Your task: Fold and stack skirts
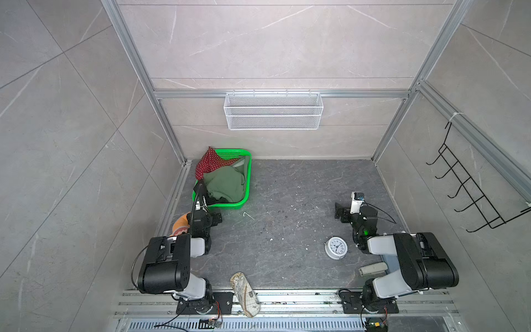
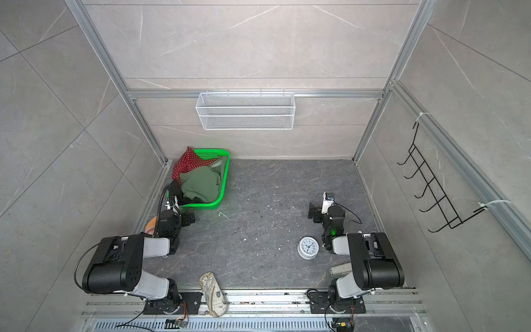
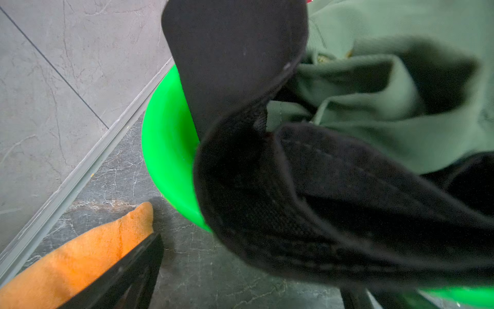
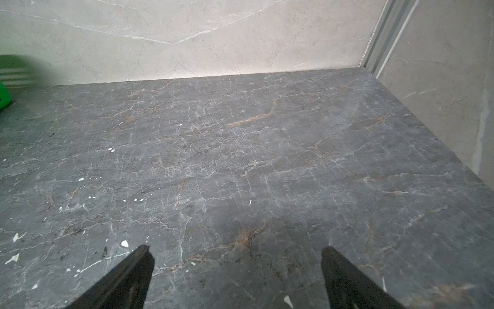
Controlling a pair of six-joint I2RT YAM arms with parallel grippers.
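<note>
A green basket [image 1: 248, 179] at the back left holds a red dotted cloth [image 1: 210, 163], a green garment [image 1: 225, 182] and a black garment [image 3: 319, 206]. In the left wrist view the black one hangs over the basket's near rim, filling much of the picture. My left gripper is just in front of that rim, open, its right finger mostly hidden under the black cloth; I see no grip on it. Over bare floor at the right, my right gripper stands open with nothing between its fingers.
An orange cloth [image 3: 103, 247] lies left of the left gripper. A white clock [image 1: 336, 248] sits near the right arm, and a patterned cloth [image 1: 245, 294] at the front edge. A wire rack [image 1: 273, 110] hangs on the back wall. The middle floor is clear.
</note>
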